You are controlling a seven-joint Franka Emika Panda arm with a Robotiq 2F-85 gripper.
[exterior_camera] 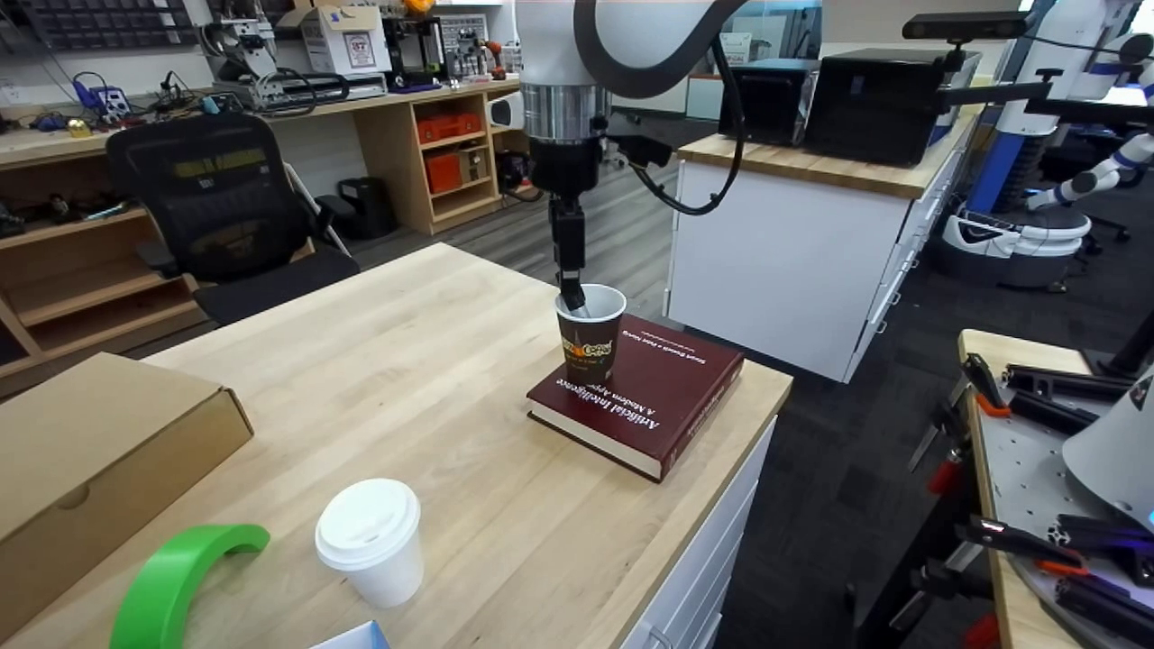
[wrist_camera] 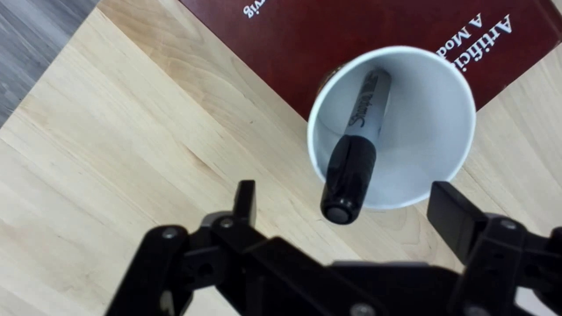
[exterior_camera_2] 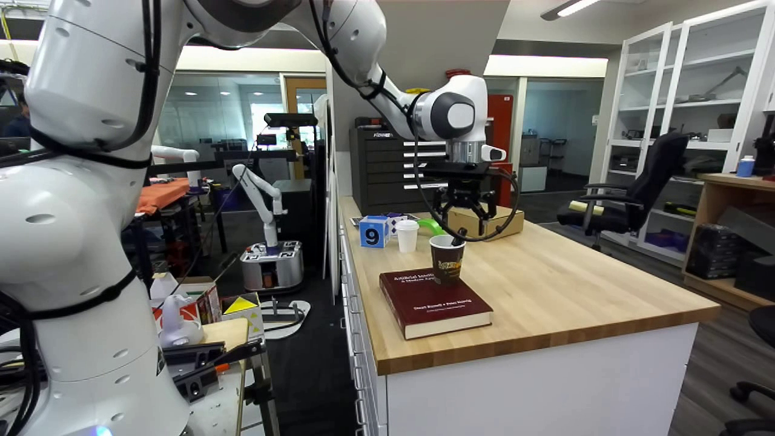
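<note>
A grey marker with a black cap (wrist_camera: 348, 176) leans inside a paper cup (wrist_camera: 432, 131), its capped end sticking out past the rim. The dark printed cup (exterior_camera: 587, 351) stands upright on a thick maroon book (exterior_camera: 660, 395). My gripper is open in the wrist view, one finger to each side of the marker's cap and nothing held. From the first exterior view the gripper (exterior_camera: 570, 292) reaches down to the cup's rim and overlaps the marker's cap. In the second exterior view the marker's dark end (exterior_camera_2: 459, 236) shows above the cup (exterior_camera_2: 447, 261).
A white lidded cup (exterior_camera: 373, 541), a green arch (exterior_camera: 178, 579) and a cardboard box (exterior_camera: 108, 465) occupy the table's other end. A blue number box (exterior_camera_2: 374, 231) stands near them. Bare wood lies beside the book, whose far side is close to the table edge.
</note>
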